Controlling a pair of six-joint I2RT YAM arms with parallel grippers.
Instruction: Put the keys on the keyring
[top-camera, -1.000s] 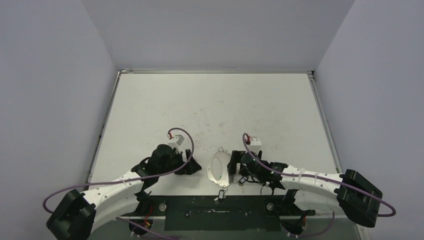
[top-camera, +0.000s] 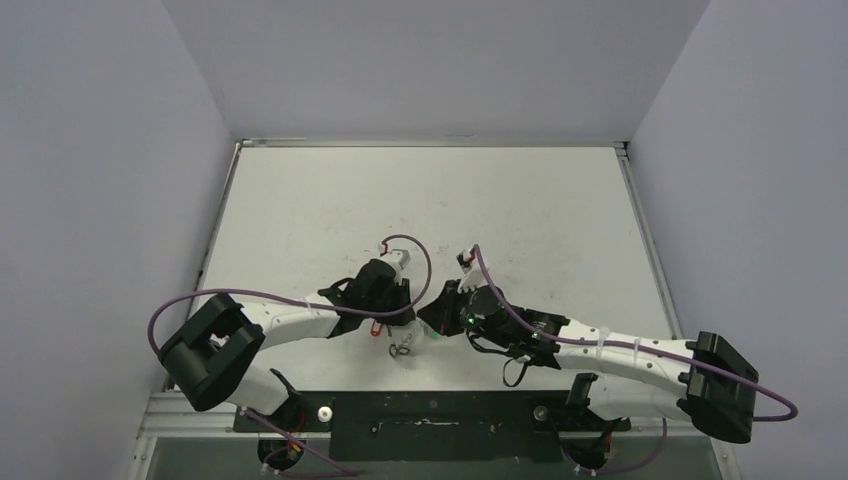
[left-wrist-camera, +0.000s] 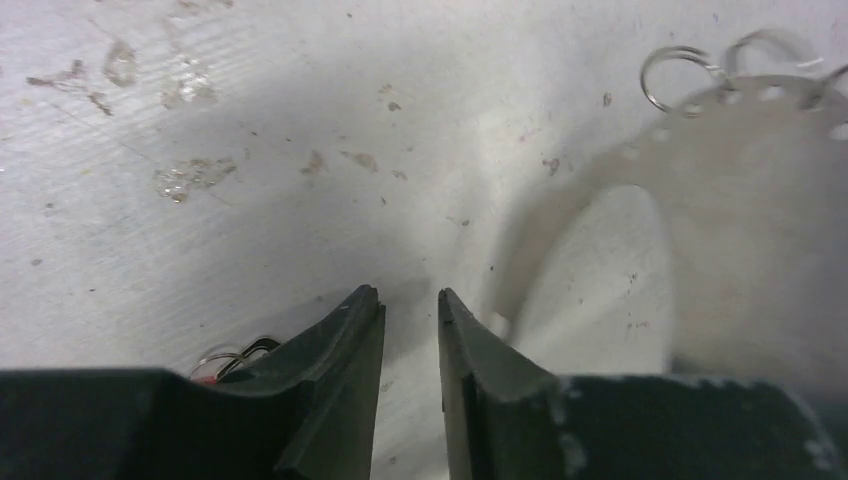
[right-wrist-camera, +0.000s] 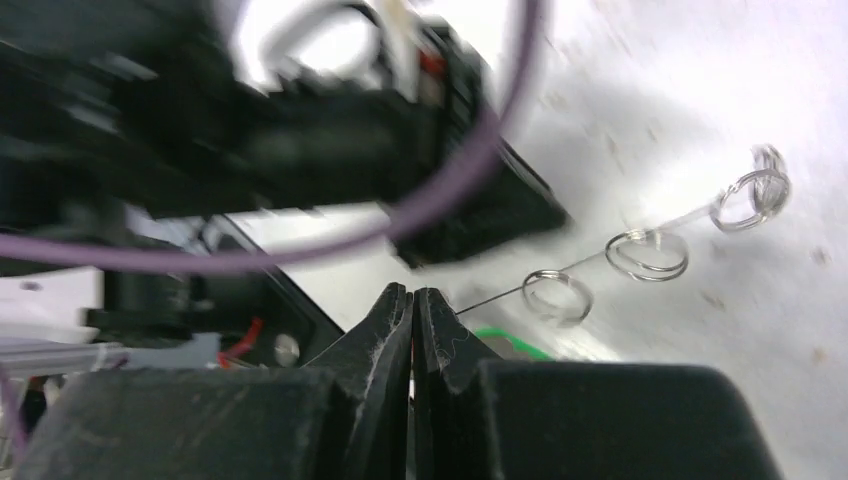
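Observation:
The keyring appears as a pale flat plate with an oval cutout and small metal rings along its rim. In the left wrist view the plate (left-wrist-camera: 740, 200) is blurred at the right. The right wrist view shows it almost edge-on, its rings (right-wrist-camera: 645, 255) spread along a thin line running from the fingertips of my right gripper, which is shut on it. A green strip (right-wrist-camera: 512, 342) lies by those fingertips. My left gripper is part open, nothing visible between its fingers. Below it, a small ring with red and black parts (left-wrist-camera: 235, 358) peeks out. Individual keys cannot be told apart.
Both arms meet closely over the front of the white table (top-camera: 470, 200); the left gripper's black body (right-wrist-camera: 490, 210) is near the right fingertips. Loose rings (top-camera: 400, 350) and a red piece (top-camera: 376, 328) show beside the left gripper. The back of the table is bare.
The left gripper has moved right and the right gripper left, closing the gap between them. The plate has shifted left and now shows only as a sliver from above.

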